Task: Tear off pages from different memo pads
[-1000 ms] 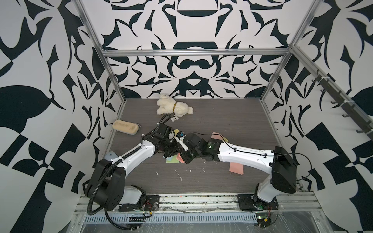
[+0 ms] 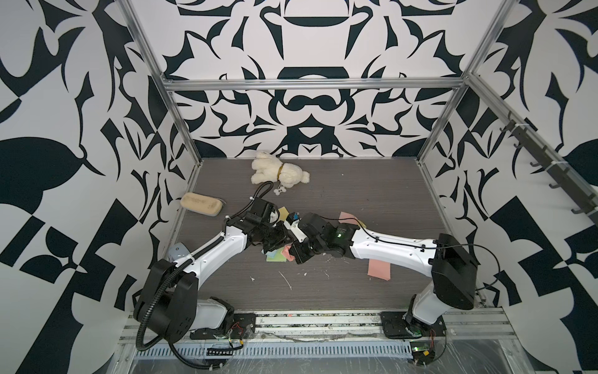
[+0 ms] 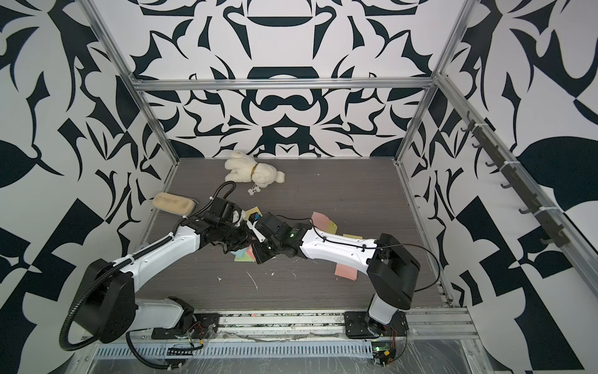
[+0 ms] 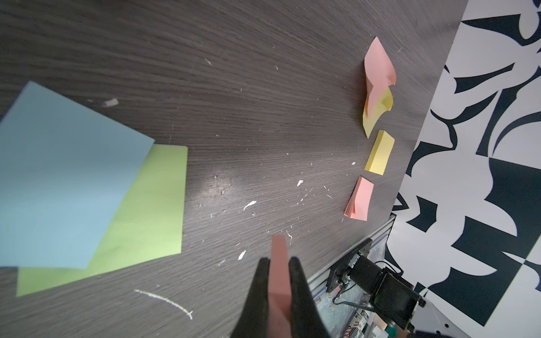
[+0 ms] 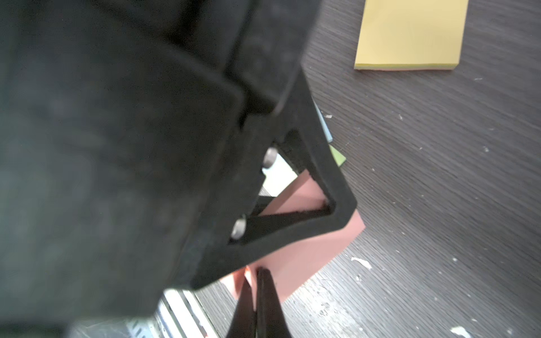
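A pink memo pad (image 5: 324,248) hangs over the table, its flat face seen past my left arm's dark linkage in the right wrist view. In the left wrist view it is a narrow pink strip edge-on, and my left gripper is shut on it. My right gripper is shut at the pad's near edge; no page shows clearly between its fingertips. Below lie a blue pad or page (image 4: 56,180) and a green one (image 4: 155,217), overlapping. A yellow pad (image 5: 414,33) lies flat behind. Both grippers meet mid-table, largely hidden from above.
To the right lie a loose pink page (image 4: 379,67), a curled yellow page (image 4: 381,107), a yellow piece (image 4: 380,152) and another pink piece (image 2: 378,269). A white plush toy (image 2: 280,169) and a tan case (image 2: 201,203) are farther back. Table's back right is clear.
Both arms have stayed almost in place, face to face. The right gripper has shifted only slightly; no page has visibly come away.
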